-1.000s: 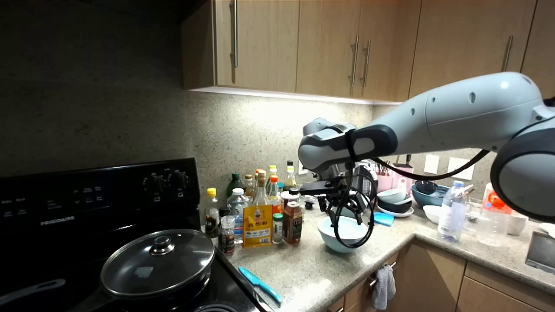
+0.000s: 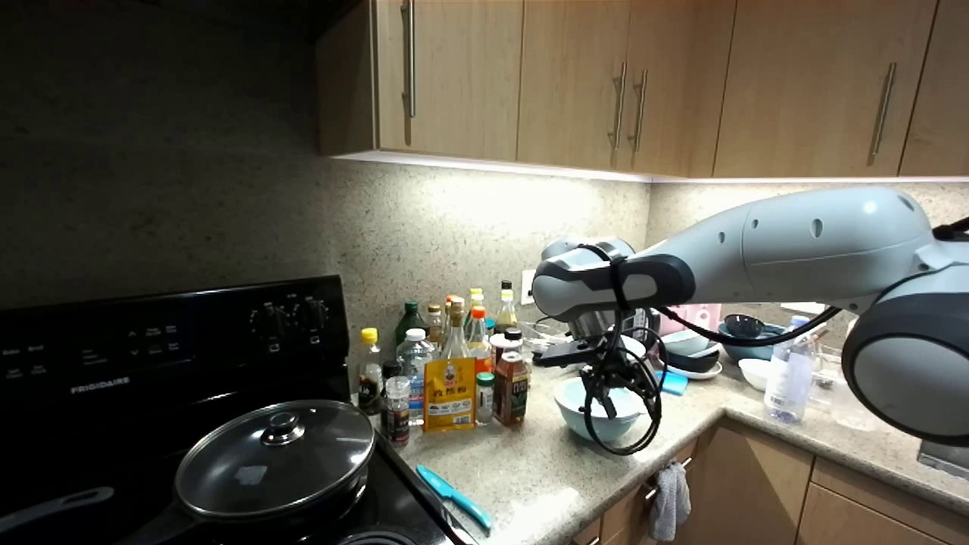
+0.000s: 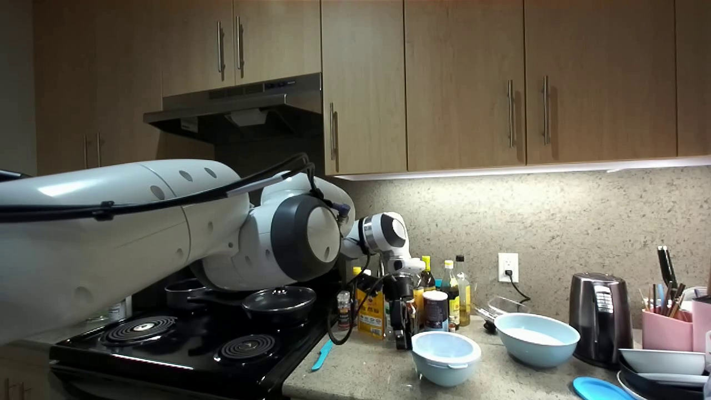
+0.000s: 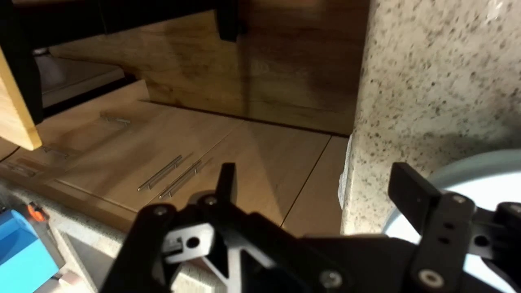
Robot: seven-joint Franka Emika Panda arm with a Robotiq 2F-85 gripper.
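My gripper is open in the wrist view, its two black fingers far apart with nothing between them. Beyond the gap lie the counter's edge and the cupboard fronts below. At the right of that view, one finger (image 4: 412, 197) overlaps the rim of a light blue bowl (image 4: 483, 178), whose top looks white. Exterior view 2 has the gripper (image 3: 401, 333) pointing down at the left side of this bowl (image 3: 443, 373); whether they touch, I cannot tell. In exterior view 1 the gripper and its cables partly cover the bowl (image 2: 581, 423).
Bottles and a yellow packet (image 2: 450, 393) stand left of the gripper, near the wall. A turquoise knife (image 2: 454, 498) lies beside the stove with its lidded pan (image 2: 272, 463). A second blue bowl (image 3: 537, 350) and a kettle (image 3: 601, 320) stand to the right in exterior view 2.
Compared with a second ago, the arm is lower and my gripper has come down and slightly right in exterior view 1, closer to the bowl. The bowl appears unmoved.
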